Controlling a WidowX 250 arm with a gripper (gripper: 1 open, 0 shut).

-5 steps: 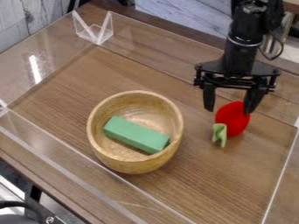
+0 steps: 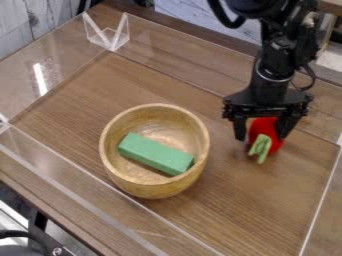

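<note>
My black gripper (image 2: 269, 112) is lowered at the right of the table, its open fingers around a red rounded object (image 2: 274, 132) with a light green part (image 2: 261, 147) pointing toward the front; it looks like a carrot or strawberry-like toy, and its upper part is partly hidden by the fingers. Left of it, a tan round bowl (image 2: 147, 180) holds a green block (image 2: 155, 154).
The wooden table (image 2: 80, 90) is mostly clear at the back left and at the front right. A small clear plastic item (image 2: 106, 30) stands at the far left back.
My gripper has moved down and forward onto the red object, which now sits more hidden between the fingers. The bowl and block are unchanged.
</note>
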